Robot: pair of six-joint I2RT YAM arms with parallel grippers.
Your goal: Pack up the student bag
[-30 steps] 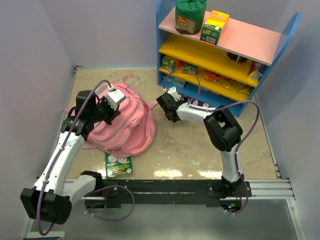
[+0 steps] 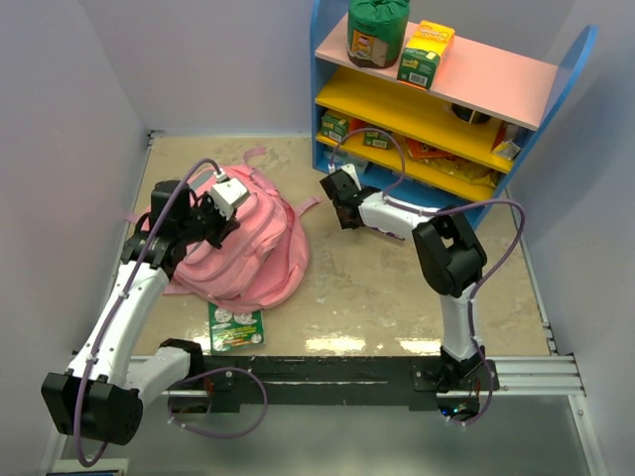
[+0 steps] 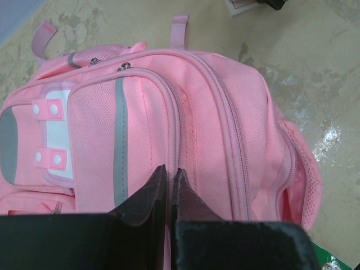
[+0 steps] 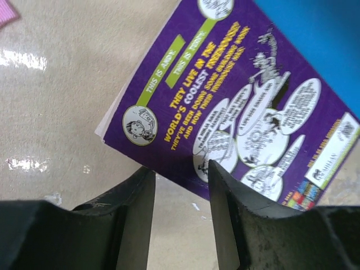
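The pink backpack (image 2: 263, 243) lies on the left of the table. My left gripper is shut on a piped seam of its front pocket, and the fabric ridge runs between the fingers. In the right wrist view, a purple book (image 4: 236, 107) with white ovals and yellow lettering lies flat beside the blue shelf base. My right gripper stands part open over the book's near edge, its fingertips apart. Whether they touch the book I cannot tell. From above, the right arm covers most of the book.
The shelf (image 2: 417, 99) stands at the back right with several packets and boxes on it. A green book (image 2: 235, 329) lies at the table's front edge, partly under the backpack. Bare table (image 2: 337, 288) stretches between backpack and right arm.
My right gripper has shifted right, and its arm now covers the purple book that showed behind it earlier. The left arm and the backpack have stayed still.
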